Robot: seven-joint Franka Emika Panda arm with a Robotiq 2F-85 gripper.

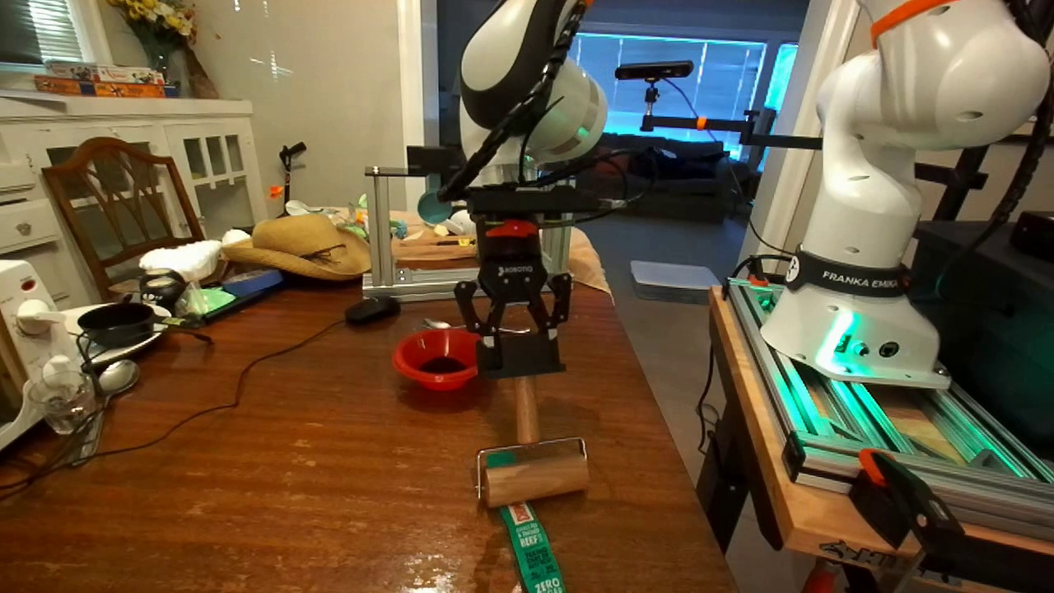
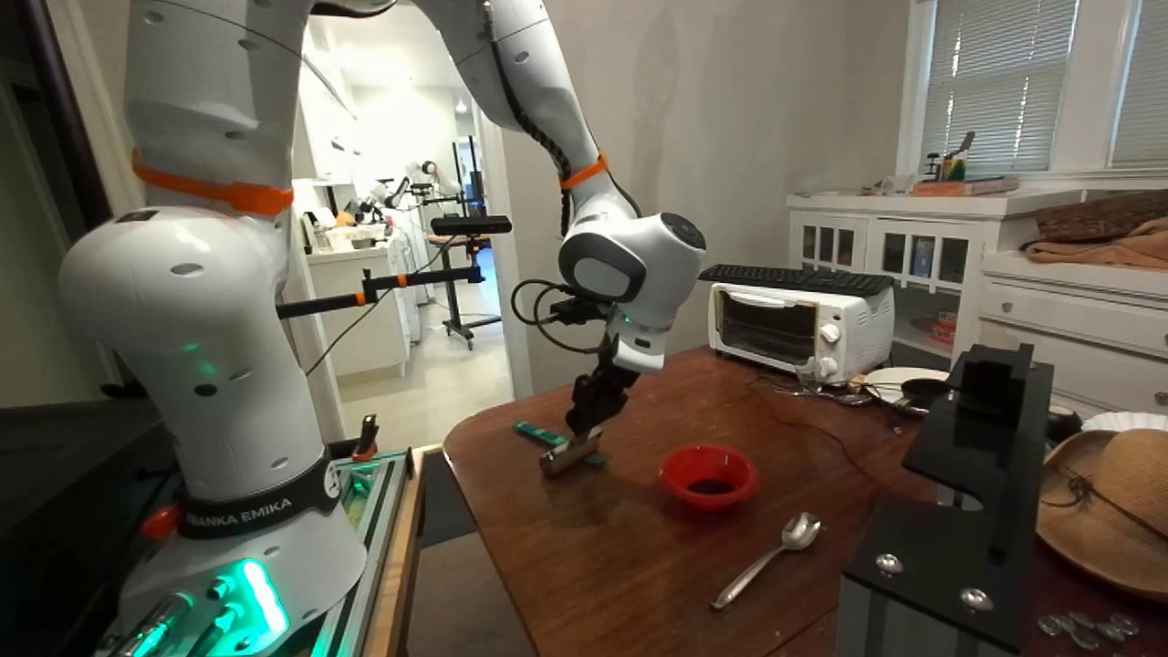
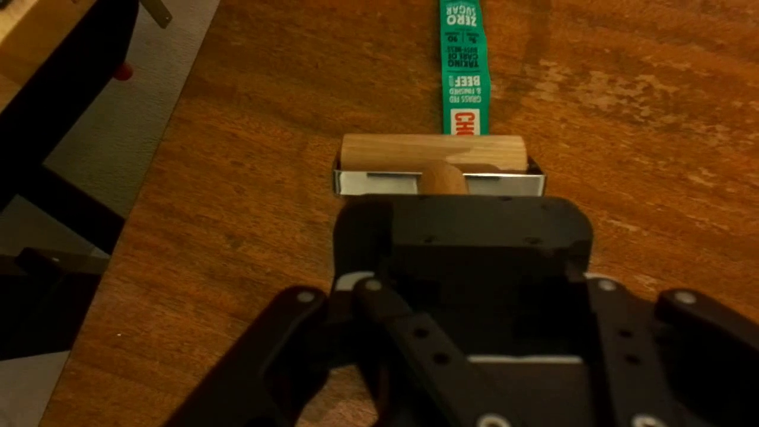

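My gripper point(image 1: 521, 367) is shut on the wooden handle point(image 1: 526, 410) of a small roller, whose wooden cylinder point(image 1: 533, 474) sits in a metal frame. The cylinder lies crosswise over a green snack wrapper point(image 1: 533, 553), near its far end in exterior view 1. Whether it presses on the wrapper or hovers just above, I cannot tell. From the wrist, the roller point(image 3: 434, 152) shows just beyond the black fingers, and the wrapper point(image 3: 465, 64) stretches away from it. Exterior view 2 has the roller point(image 2: 569, 453) tilted down toward the table, with the wrapper point(image 2: 539, 433) beside and under it.
A red bowl point(image 1: 441, 359) with something dark inside stands close to the gripper. A spoon point(image 2: 768, 558) lies past it. The table's edge point(image 1: 682, 450) runs near the roller on the robot-base side. Open tabletop point(image 1: 296, 474) spreads on the other side.
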